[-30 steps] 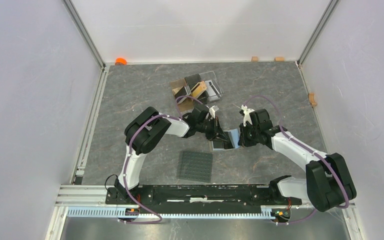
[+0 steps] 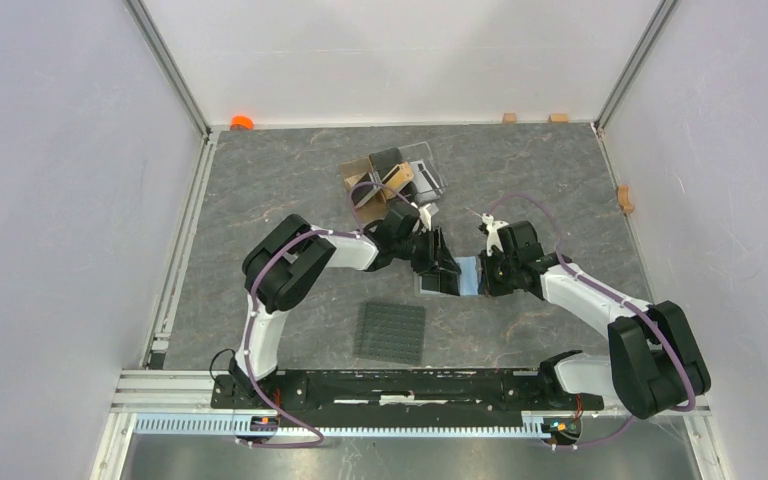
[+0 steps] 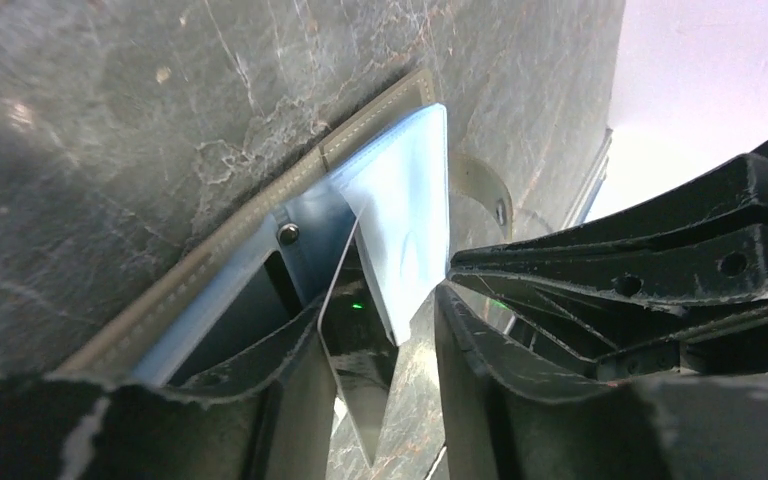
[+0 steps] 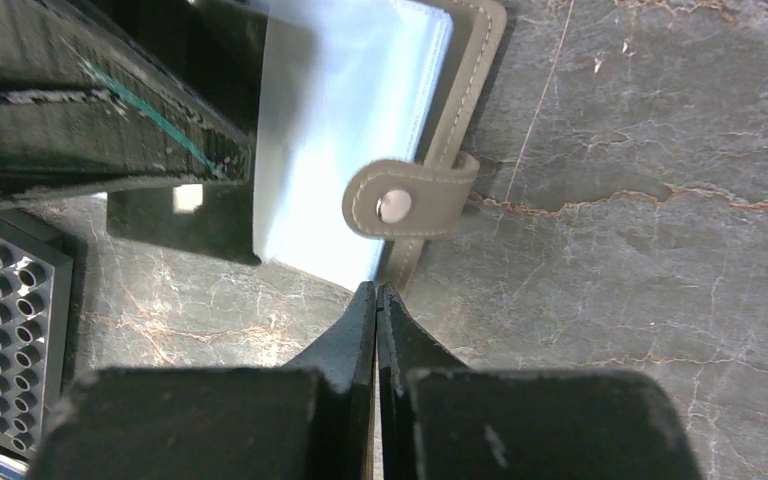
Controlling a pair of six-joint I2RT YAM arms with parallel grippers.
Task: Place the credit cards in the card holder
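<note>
The card holder (image 4: pixel 460 60), grey-brown with pale blue pages and a snap strap, lies open on the table between my arms. A dark card (image 3: pixel 360 350) stands tilted against the lifted blue page (image 3: pixel 405 200), one edge near the page. My left gripper is part open around this card, with gaps beside it, so it is not clamped. At the holder's strap side, my right gripper is shut with nothing showing between its tips, close to the blue page's edge. How deep the card sits in a sleeve is hidden.
Behind the left arm stands a box (image 2: pixel 353 172) of several cards, beside a clear container (image 2: pixel 430 165). A dark studded mat (image 2: pixel 390 333) lies front-left of the holder. The table's right and left sides are bare.
The left gripper's fingers have spread apart from nearly closed. The holder has turned slightly and shifted a little left. My right arm is almost where it was.
</note>
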